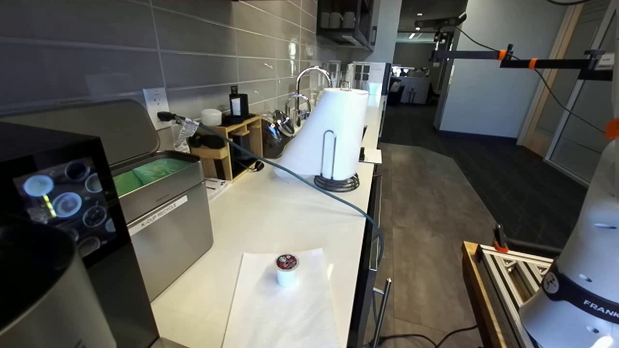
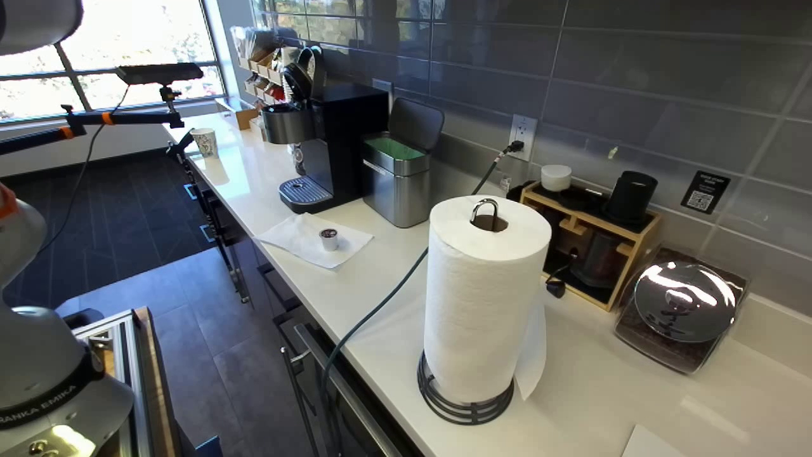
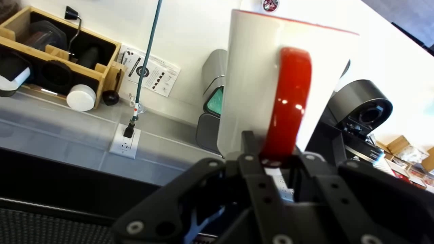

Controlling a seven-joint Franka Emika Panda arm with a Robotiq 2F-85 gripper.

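In the wrist view a white mug (image 3: 252, 81) with a red rim and a red handle (image 3: 289, 97) fills the middle. My gripper is shut on that handle, and the mug hangs high above the counter. Neither exterior view shows the gripper or the mug. A small white coffee pod (image 1: 287, 271) with a dark red lid stands upright on a paper towel sheet (image 1: 261, 319); the same pod (image 2: 328, 240) appears in exterior view 2. The coffee machine (image 2: 339, 145) stands at the back of the counter, with its drip tray (image 2: 304, 190) bare.
An open recycling bin (image 2: 397, 186) with a green liner adjoins the machine. A paper towel roll (image 2: 487, 304) stands near the counter's front edge. A cable (image 1: 325, 190) crosses the counter from the wall outlet. A wooden organizer (image 2: 594, 236) sits against the wall.
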